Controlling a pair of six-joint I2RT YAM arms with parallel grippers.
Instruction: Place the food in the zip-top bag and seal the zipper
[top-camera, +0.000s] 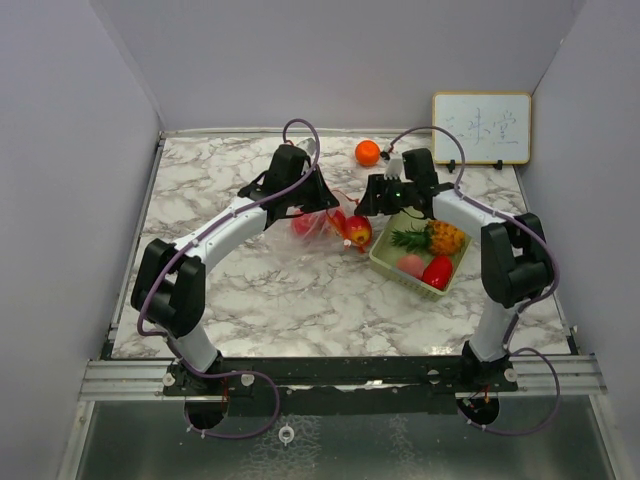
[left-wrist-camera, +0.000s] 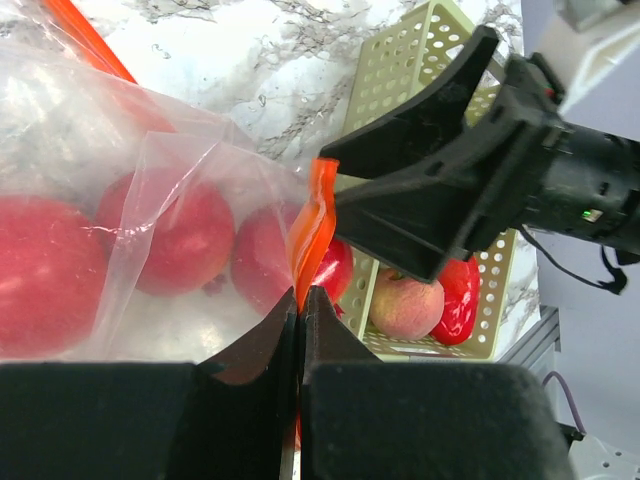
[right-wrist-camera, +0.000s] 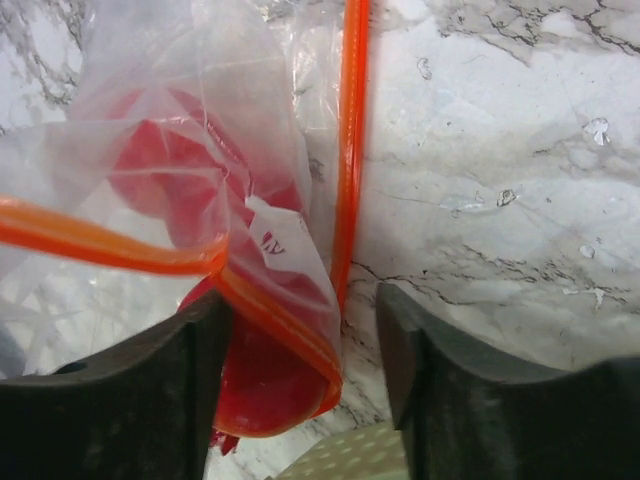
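The clear zip top bag (top-camera: 285, 242) lies mid-table with red fruits inside; one red fruit (top-camera: 357, 229) (right-wrist-camera: 262, 385) sits at its mouth. Orange zipper strips (right-wrist-camera: 352, 130) edge the opening. My left gripper (top-camera: 336, 206) is shut on one orange strip (left-wrist-camera: 312, 235), which rises from between its fingertips. From the right, my right gripper (top-camera: 364, 208) comes to the mouth with its fingers apart. Part of the bag's lip and orange strip lies in view between those fingers; whether they touch it, I cannot tell.
A light green basket (top-camera: 392, 273) at the right holds a pineapple (top-camera: 446, 238), a peach (top-camera: 411, 265) and a red fruit (top-camera: 437, 273). Behind the bag lies an orange (top-camera: 367, 153). A whiteboard (top-camera: 482, 125) stands at the back right. The front of the table is clear.
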